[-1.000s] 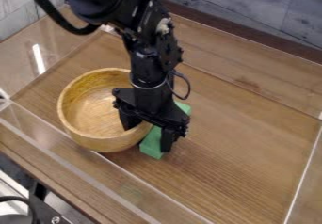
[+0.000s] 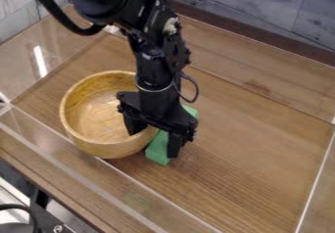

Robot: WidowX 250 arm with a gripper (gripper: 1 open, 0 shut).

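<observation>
My black gripper (image 2: pixel 157 127) reaches down from the top left, its fingers low over the right rim of a wooden bowl (image 2: pixel 84 116) and a green object (image 2: pixel 163 148) beside it. The green object lies on the table, partly hidden behind the gripper. I cannot tell whether the fingers are open or shut on anything.
The wooden table (image 2: pixel 252 149) is bare to the right and toward the back. A grey raised edge runs along the back right. Dark cables and floor show beyond the table's front left edge.
The gripper has shifted very slightly; otherwise little has visibly changed.
</observation>
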